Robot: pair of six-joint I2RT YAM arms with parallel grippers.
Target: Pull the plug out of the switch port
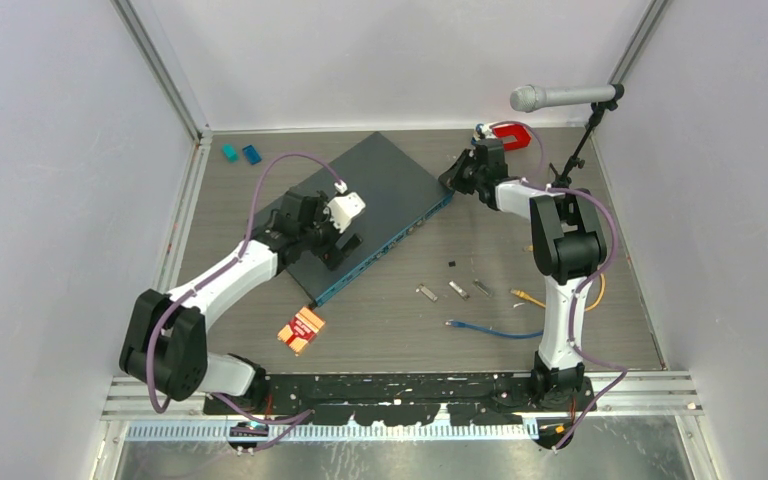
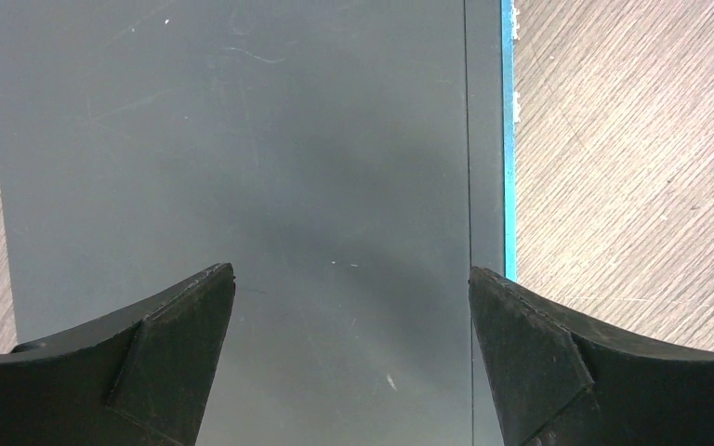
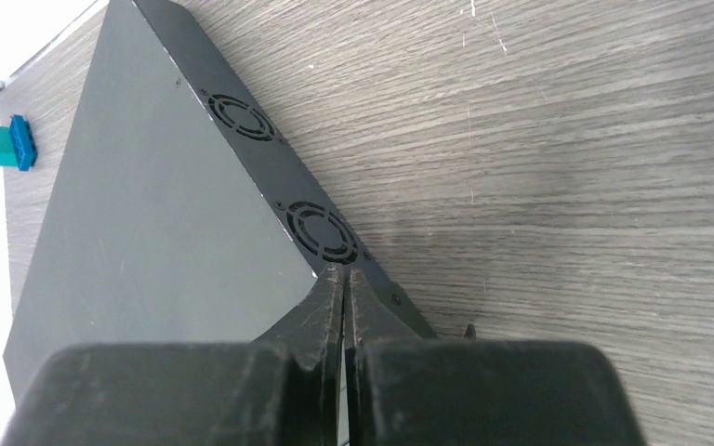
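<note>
A flat dark grey switch (image 1: 380,190) lies diagonally with a blue strip along its front edge. My left gripper hangs open above its top, nothing between the fingers, the blue-edged side running past the right finger. My right gripper is shut at the switch's far right corner, beside a side panel with fan vents (image 3: 321,230); what is between its fingers, if anything, is hidden. I cannot make out a plug in a port in these views.
A blue cable (image 1: 490,330), a yellow cable (image 1: 525,296) and several small modules (image 1: 458,289) lie at front right. An orange box (image 1: 301,330) is front left, a red item (image 1: 515,140) at back right beside a microphone stand (image 1: 565,175).
</note>
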